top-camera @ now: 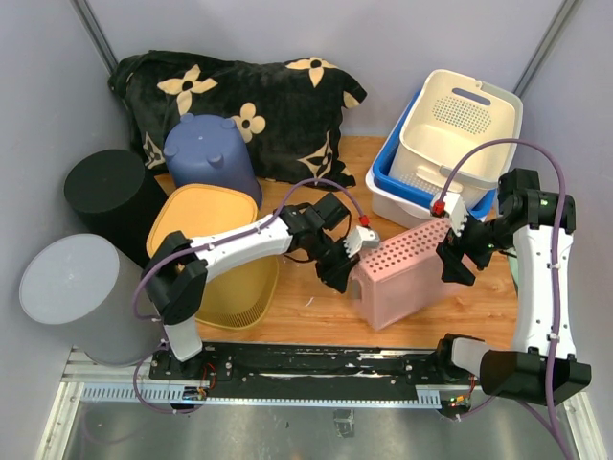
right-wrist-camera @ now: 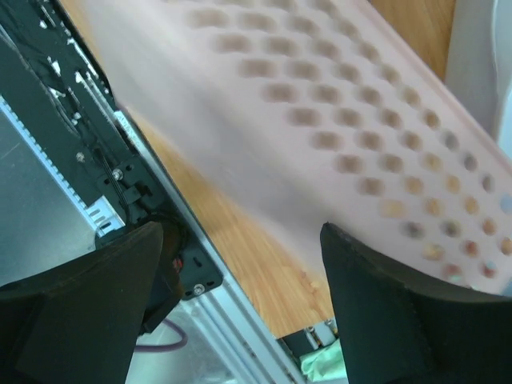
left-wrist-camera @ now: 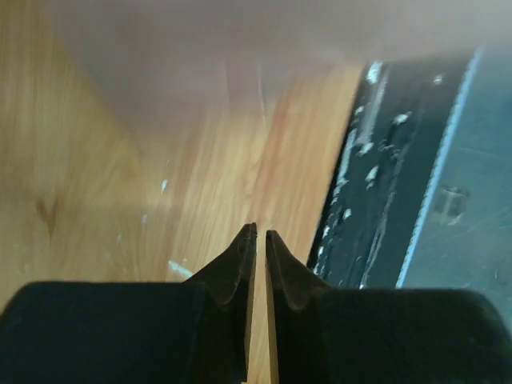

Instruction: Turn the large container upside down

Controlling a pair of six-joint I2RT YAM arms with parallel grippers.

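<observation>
The large pink container (top-camera: 406, 288), with a perforated face, lies on the wooden table between my arms in the top view. At its left end is my left gripper, its fingers (left-wrist-camera: 244, 250) almost together and nothing showing between them. The container fills the upper part of the left wrist view as a blurred pale wall. My right gripper is open at the container's right end. One of its fingers (right-wrist-camera: 348, 264) is close to the perforated wall; whether they touch I cannot tell. The container's inside is hidden.
A beige basket (top-camera: 498, 115) in a blue tub (top-camera: 394, 165) stands close behind the container. To the left are a yellow bin (top-camera: 251, 302), a blue stool (top-camera: 206, 153) and grey and black cylinders. The dark rail (top-camera: 316, 364) edges the table's front.
</observation>
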